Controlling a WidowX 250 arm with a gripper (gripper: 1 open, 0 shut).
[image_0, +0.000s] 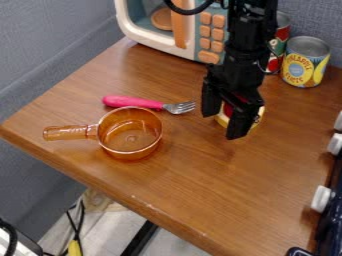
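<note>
My black gripper (230, 112) is low over the table, pointing down at a yellow round object (254, 119) with some red on it, which it partly hides; I cannot tell whether the fingers are shut on it. An amber pan (130, 134) with its handle to the left and a pink-handled fork (132, 102) lie to the left of the gripper.
A toy microwave (174, 25) and cans, including a yellow one (305, 63), stand at the back. A dark stove-like item (330, 215) with white knobs lines the right edge. The wooden table (187, 200) is clear in front.
</note>
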